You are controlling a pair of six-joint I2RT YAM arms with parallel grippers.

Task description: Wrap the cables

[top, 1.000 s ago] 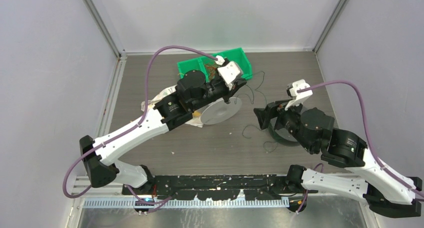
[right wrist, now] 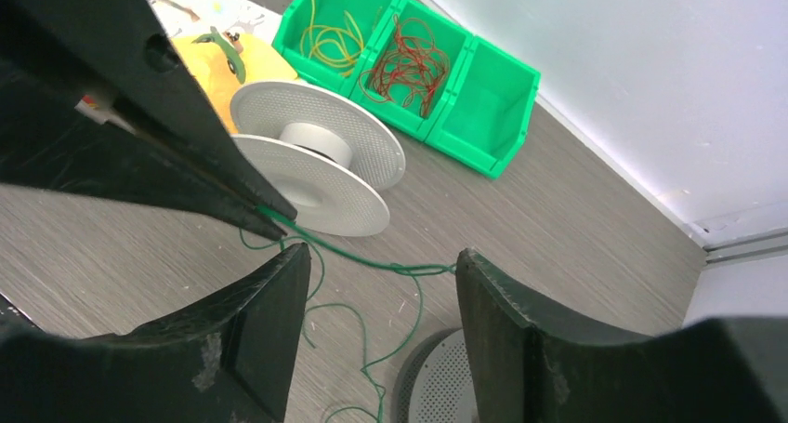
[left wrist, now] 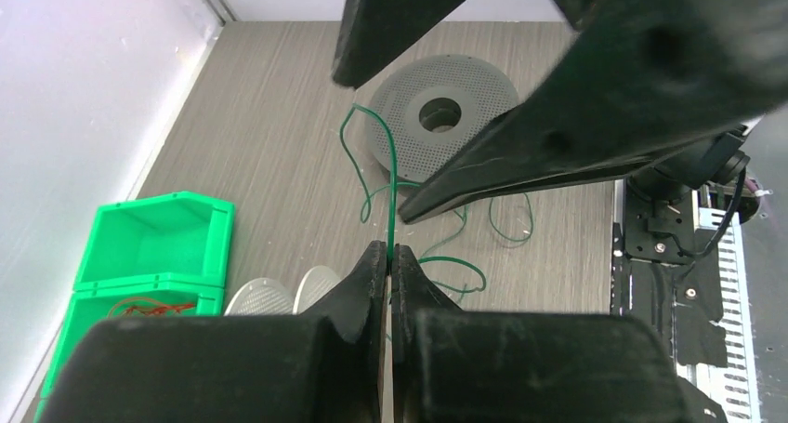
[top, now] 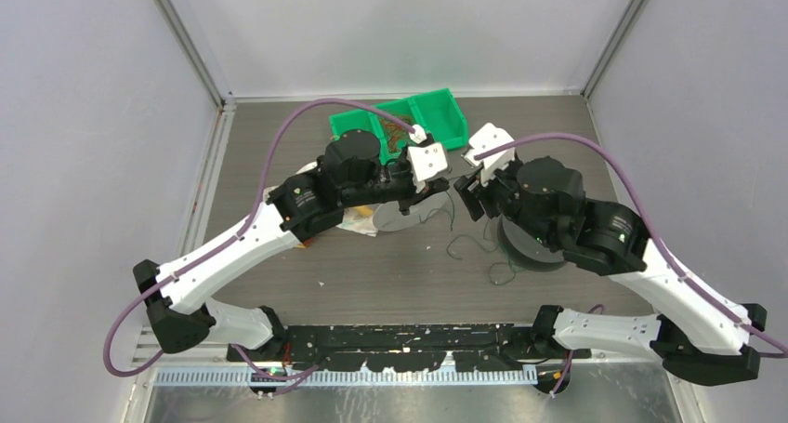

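The thin green cable (left wrist: 391,191) stands up from the tips of my left gripper, which is shut on it. In the right wrist view the cable (right wrist: 348,254) stretches from those tips across the gap of my right gripper, whose fingers are apart. It reaches the tip of the right-hand finger (right wrist: 472,267); whether it is pinched there does not show, and the gripper looks part open. The two grippers face each other closely above the table. Loose green loops (top: 502,270) trail down beside the grey reel (left wrist: 400,125).
A white spool (right wrist: 358,149) lies by a yellow item (right wrist: 209,74) and a patterned cloth (top: 358,224). Behind stands the green divided box (right wrist: 492,107), holding yellow cable (right wrist: 334,46) and red cable (right wrist: 409,65), with one empty compartment. The front of the table is clear.
My right gripper has swung left and come close to the left gripper. The left gripper has shifted slightly toward the front. The upper green cable loop near the box no longer shows there.
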